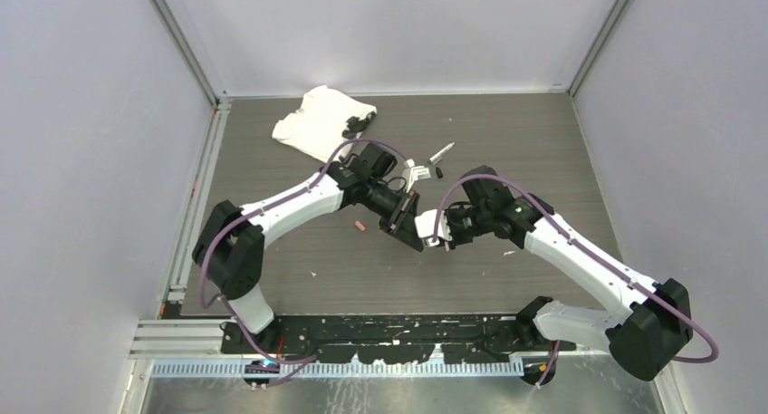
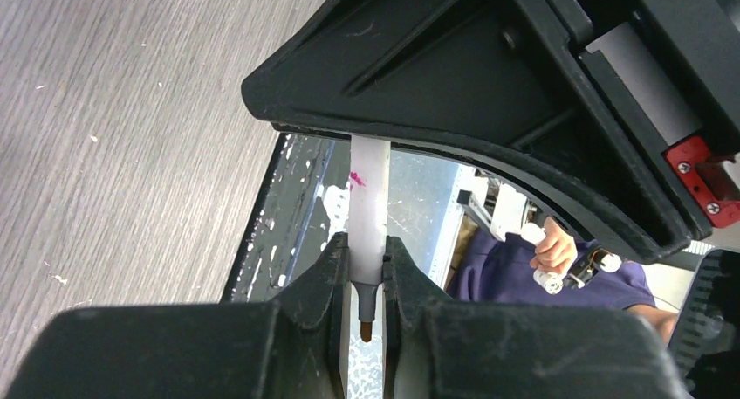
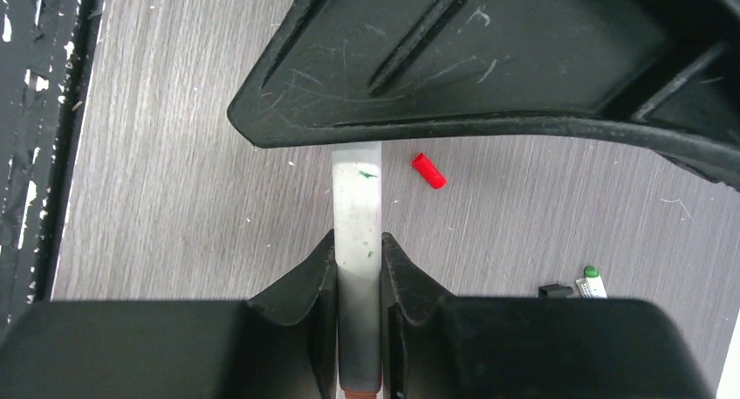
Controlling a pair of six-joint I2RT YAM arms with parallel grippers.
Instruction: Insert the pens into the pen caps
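In the left wrist view my left gripper is shut on a white pen [image 2: 369, 202], close to its grey collar and brownish tip. The pen runs up to the black finger of the other gripper. My right gripper is shut on a white pen [image 3: 358, 202] in its own view, apparently the same one, whose orange-red end shows at the bottom. From the top, the left gripper [image 1: 409, 237] and right gripper [image 1: 435, 240] meet over the table and hide the pen between them. A red cap [image 3: 428, 170] lies loose on the table.
Farther back lie another white pen [image 1: 441, 154] and a small black cap [image 1: 439, 172]. A white cloth [image 1: 317, 124] with a dark patch occupies the back left. The table's front and right areas are mostly bare, with small scraps.
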